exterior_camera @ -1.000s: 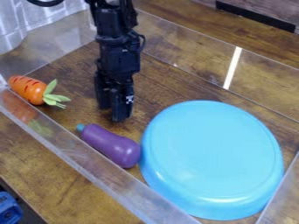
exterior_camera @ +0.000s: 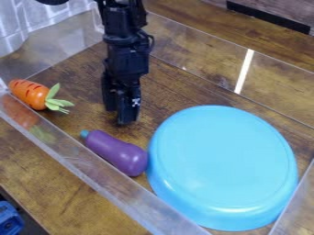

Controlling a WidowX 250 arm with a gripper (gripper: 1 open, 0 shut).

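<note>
My gripper (exterior_camera: 121, 106) reaches down from the top to the bare wooden floor of the tray, between a toy carrot (exterior_camera: 32, 93) on the left and a blue disc-like object (exterior_camera: 221, 167) on the lower right. A purple toy eggplant (exterior_camera: 116, 152) lies just below the gripper, apart from it. The dark fingers blur together, so I cannot tell whether they are open or shut.
Clear plastic walls (exterior_camera: 86, 184) run round the tray. The wooden floor at upper right is free. A small blue item (exterior_camera: 7, 220) sits outside at the lower left corner.
</note>
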